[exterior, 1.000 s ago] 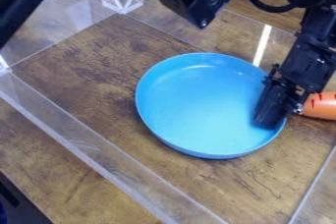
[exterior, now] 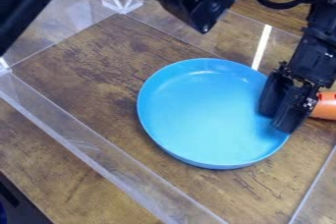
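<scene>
A round blue plate [exterior: 203, 115] lies on the wooden surface in the middle of the view. My black gripper [exterior: 282, 105] hangs at the plate's right rim, its fingers low and open. An orange cylindrical object, perhaps a carrot [exterior: 323, 107], lies just right of the plate, partly behind the gripper and cut off by the frame edge. What is between the fingers is hard to make out.
Clear plastic walls [exterior: 92, 159] bound the wooden surface [exterior: 98, 71] on the left and front. Bare wood lies left of the plate. The dark arm crosses the top of the view.
My gripper has risen slightly and shifted a little at the plate's right rim. The plate has shifted very slightly to the right.
</scene>
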